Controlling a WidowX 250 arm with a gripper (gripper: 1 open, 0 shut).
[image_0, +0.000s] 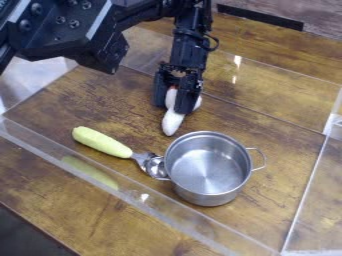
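Observation:
My black gripper (178, 92) is low over the wooden table, around a white oblong object (174, 120) whose lower end pokes out toward the pot. How tightly the fingers close on it is hidden. A steel pot (207, 172) with side handles stands just below and right of it. A metal utensil with a pale yellow handle (102, 142) lies at lower left, its metal end by the pot.
Clear plastic walls (310, 200) border the work area. The table (267, 110) is bare to the right of my gripper and at the left.

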